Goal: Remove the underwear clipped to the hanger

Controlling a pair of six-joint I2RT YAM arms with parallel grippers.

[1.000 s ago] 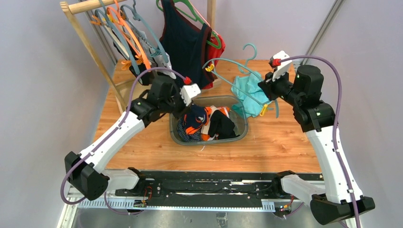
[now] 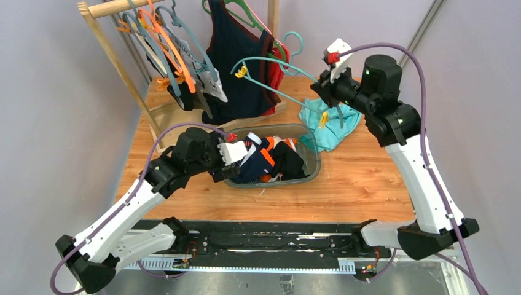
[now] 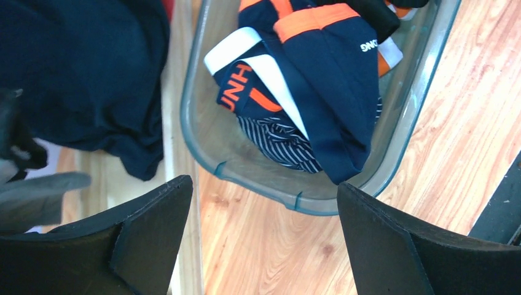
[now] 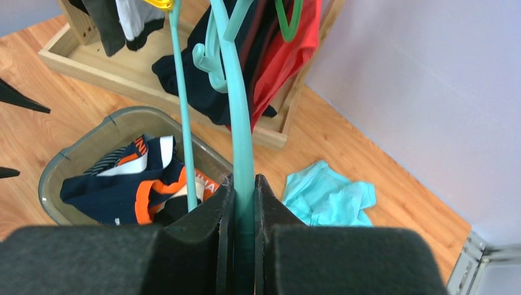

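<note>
A teal hanger [image 2: 279, 93] with yellow clips [image 2: 324, 119] is held up over the right side of the table. My right gripper is shut on one of its bars, and no garment shows hanging from it. Navy underwear with orange trim [image 3: 335, 80] lies bundled among other clothes inside the grey bin [image 3: 191, 117]. At the bin's left end, my left gripper [image 2: 231, 174] stands open. In the left wrist view, its fingers [image 3: 153, 230] are wide apart with nothing between them.
Behind the bin stands a wooden rack [image 2: 107, 52] holding blue and orange hangers [image 2: 164, 46] with clothes and a dark tank top [image 2: 236, 67]. A turquoise cloth [image 2: 338, 132] lies right of the bin. Bare table [image 2: 368, 184] shows at the front right.
My left gripper has moved toward the front left; the navy underwear now lies differently in the bin. The right gripper carried the hanger leftward and toward the back.
</note>
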